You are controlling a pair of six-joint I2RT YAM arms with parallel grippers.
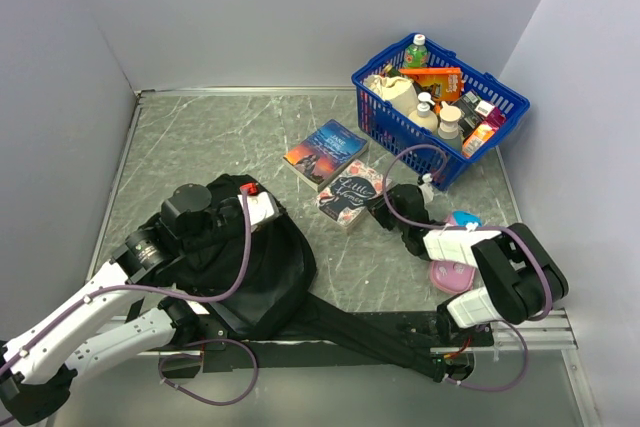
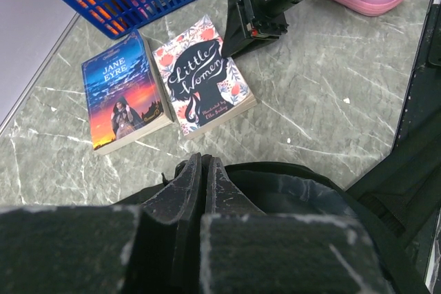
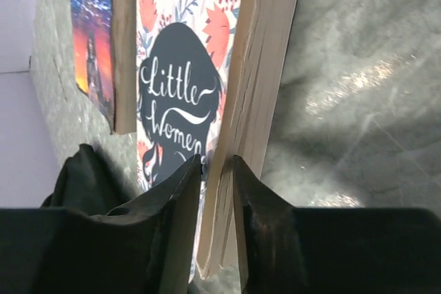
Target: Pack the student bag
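The black bag [image 1: 270, 277] lies open at the front left, my left gripper shut on its edge. The Little Women book [image 1: 350, 192] lies flat in the middle; my right gripper is at its page edge, fingers close together against cover and pages. Whether it grips the book I cannot tell. The Jane Eyre book [image 2: 120, 91] lies beside it, to the left in the top view.
A full blue basket [image 1: 370, 107] stands at the back right. A pink case [image 1: 452, 275] lies under the right arm. Bare floor shows at the back left.
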